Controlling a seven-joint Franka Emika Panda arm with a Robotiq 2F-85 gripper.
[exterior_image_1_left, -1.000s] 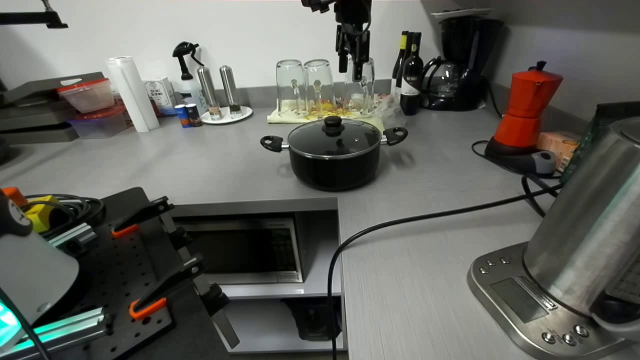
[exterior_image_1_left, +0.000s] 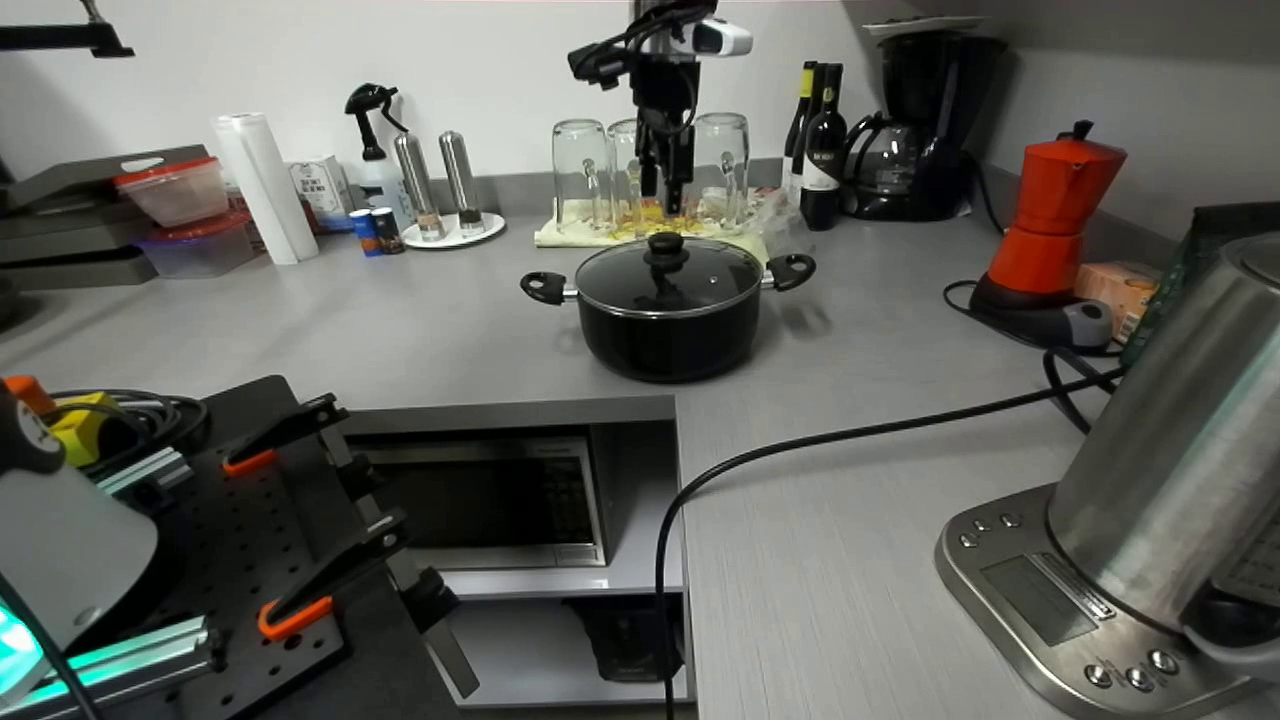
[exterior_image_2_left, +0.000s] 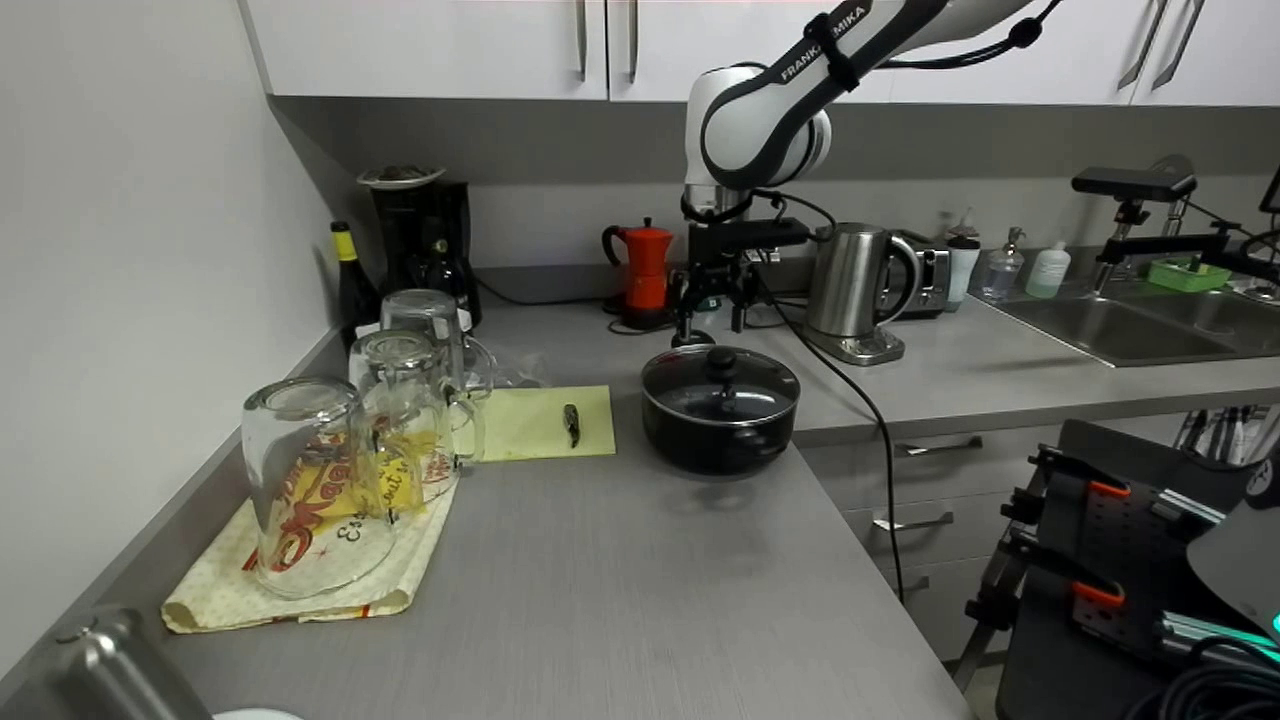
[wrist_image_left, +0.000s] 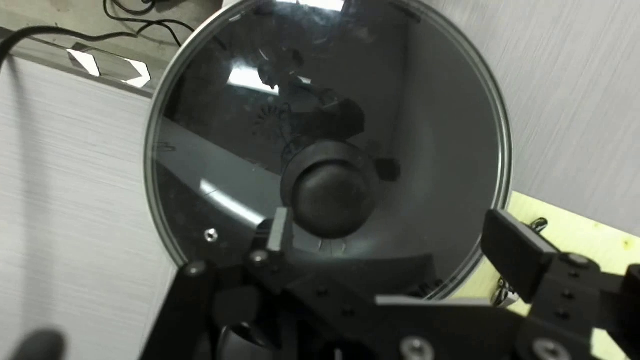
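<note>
A black pot (exterior_image_1_left: 668, 342) with two side handles stands on the grey counter, covered by a glass lid (exterior_image_2_left: 684, 390) that has a round black knob (exterior_image_1_left: 666, 251). Over the lid hangs my gripper (exterior_image_1_left: 662, 198), pointing down and clear of the knob. From the wrist, its two fingers (wrist_image_left: 279, 231) are spread wide, so the gripper is open, with nothing held between them. The knob (wrist_image_left: 331, 201) appears ahead of the fingers and nearer the left one. What is inside the pot cannot be made out through the dark glass.
Glass mugs (exterior_image_2_left: 318, 492) stand upside down on a patterned cloth by the wall. A yellow cloth (exterior_image_2_left: 528, 424) bearing a small dark item lies beside the pot. A black cable (exterior_image_1_left: 864, 426) crosses the counter near the kettle (exterior_image_1_left: 1182, 444). Counter left of the pot is free.
My gripper has come down and shifted left in exterior view 1, getting closer to the knob. The pot and lid have stayed in place.
</note>
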